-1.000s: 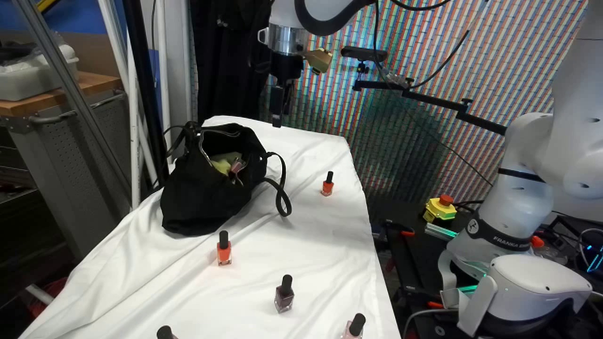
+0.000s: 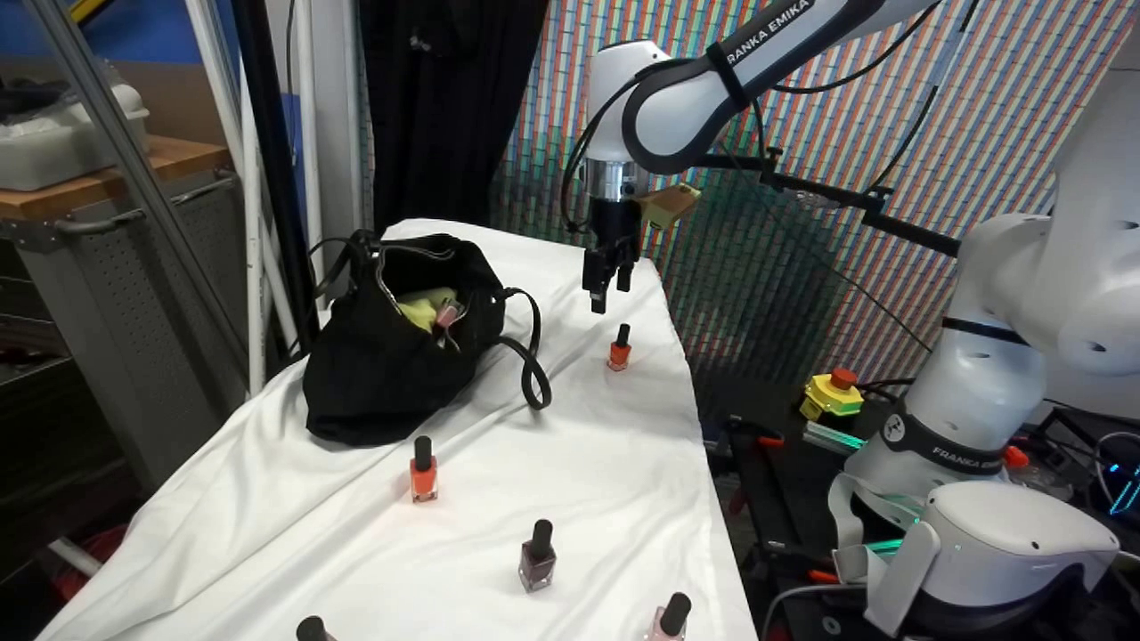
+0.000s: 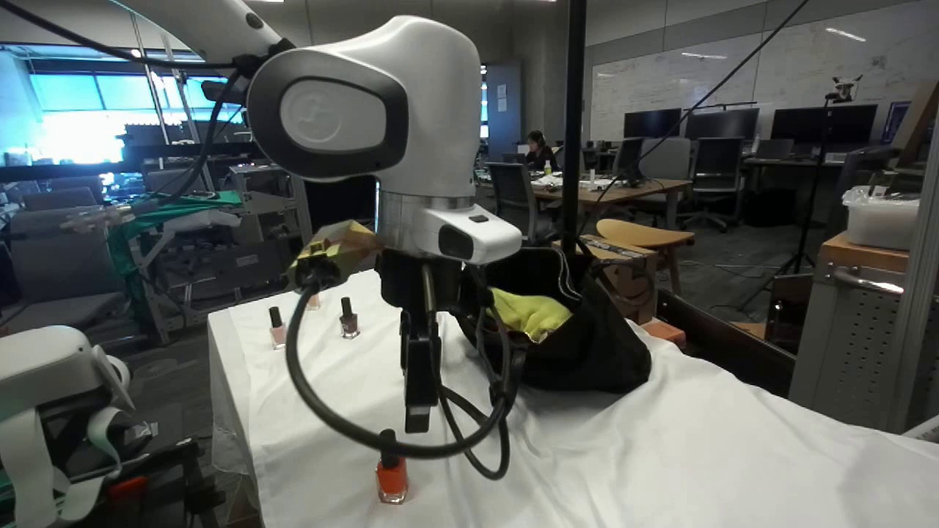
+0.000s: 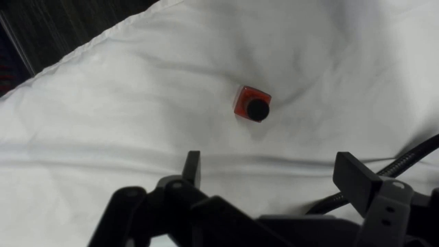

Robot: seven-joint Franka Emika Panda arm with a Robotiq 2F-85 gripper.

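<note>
At the far end of the white-covered table, a red nail polish bottle [image 2: 619,354] with a black cap stands upright. My gripper [image 2: 611,297] hangs above and slightly behind it, open and empty. In the wrist view the same red bottle [image 4: 252,103] shows from above, beyond the gap of my gripper, touching neither finger. A black bag [image 2: 401,369] sits open on the left of the table, with yellow cloth [image 2: 427,306] and a pinkish item [image 2: 448,313] inside. The second exterior view shows the red bottle [image 3: 392,479] below my gripper, partly behind a hanging cable.
An orange-red bottle [image 2: 424,477], a dark bottle [image 2: 537,564], a pale pink bottle [image 2: 670,620] and a black cap [image 2: 312,629] are at the near end. The bag's strap [image 2: 531,374] loops onto the cloth toward the red bottle. A table edge lies close to its right.
My arm has come down and to the right in the exterior view, from behind the bag to near the far red bottle. The bottles and bag have stayed put.
</note>
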